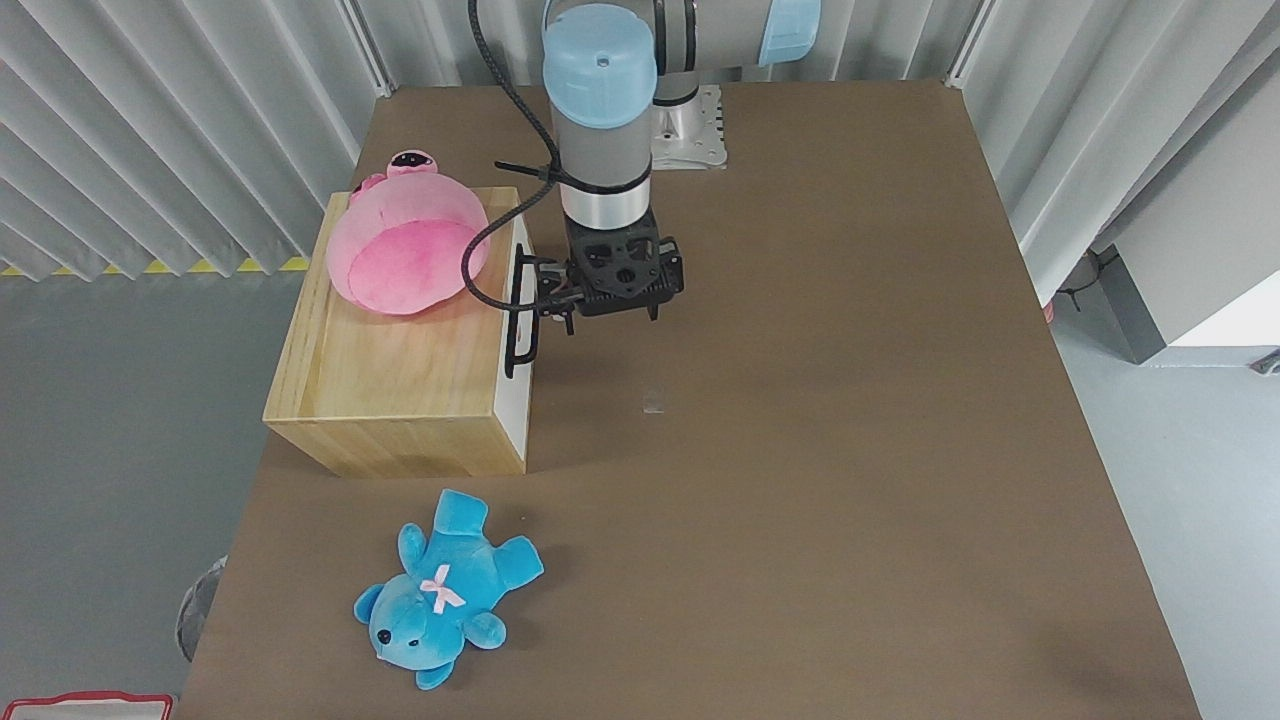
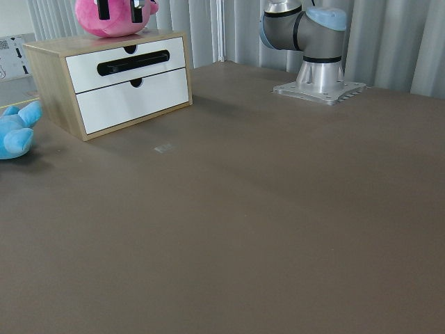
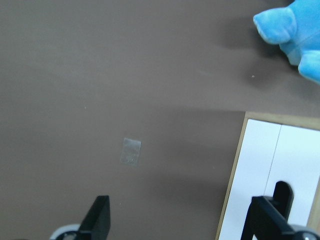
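Observation:
My gripper (image 1: pixel 612 318) hangs beside the right, drawer side of a wooden two-drawer cabinet (image 1: pixel 384 372), near its top edge. In the wrist view the two black fingers are wide apart, open, with the white drawer fronts (image 3: pixel 255 160) and a black handle below the right one. A pink plush toy (image 1: pixel 408 246) sits on the cabinet's top. A blue plush bear (image 1: pixel 444 600) lies on the table in front of the cabinet, also at the top right of the wrist view.
The brown table (image 1: pixel 864 420) is clear to the right of the cabinet. The robot's base (image 1: pixel 708 144) stands at the back; curtains line the rear and sides.

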